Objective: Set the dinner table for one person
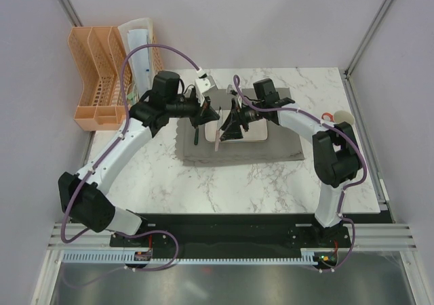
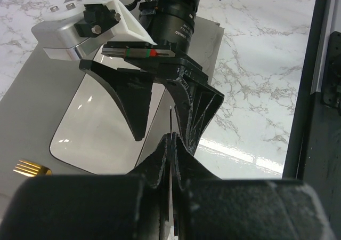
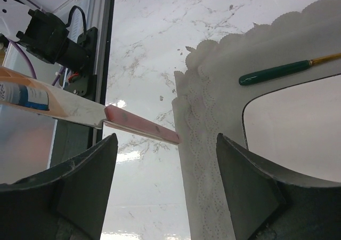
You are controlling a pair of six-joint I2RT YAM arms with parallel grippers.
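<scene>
In the top view my left gripper (image 1: 211, 117) is shut at the plate's left, on a flat, narrow strip (image 1: 217, 139) that looks like the knife. Seen edge-on in the left wrist view, the knife (image 2: 170, 120) rises from between the fingers. My right gripper is part open; the knife's reddish end (image 3: 141, 124) shows in the gap between its fingers, with neither finger seen touching it. The white plate (image 1: 251, 133) lies on the grey placemat (image 1: 278, 152). To its left is a green-handled fork, its gold tines (image 2: 33, 168) showing in the left wrist view.
An orange rack (image 1: 102, 88) stands at the back left, with a white-blue item (image 1: 139, 57) in it. A cup (image 1: 343, 117) with an orange handle is at the right, partly behind my right arm. The marble table (image 1: 251, 190) is bare in front of the placemat.
</scene>
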